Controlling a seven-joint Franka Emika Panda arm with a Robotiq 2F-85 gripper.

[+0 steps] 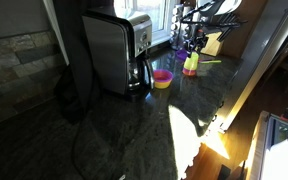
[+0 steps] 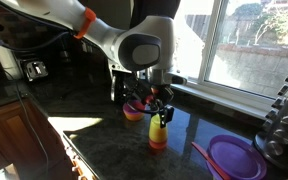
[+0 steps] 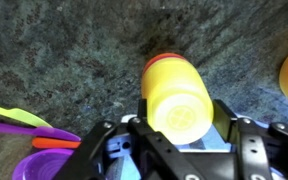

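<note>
A yellow cup-like piece, with red showing beneath it, lies between the fingers of my gripper in the wrist view. The fingers close in on either side, and the gripper is shut on it. From the second exterior view, the yellow-and-red stack looks upright under the gripper. The same stack appears at the far end of the counter in the first exterior view. Whether its base touches the counter cannot be told.
A pink-and-yellow bowl is near the coffee maker. A purple plate with utensils lies to the stack's right in the second exterior view, near a spice rack. The near counter is largely clear.
</note>
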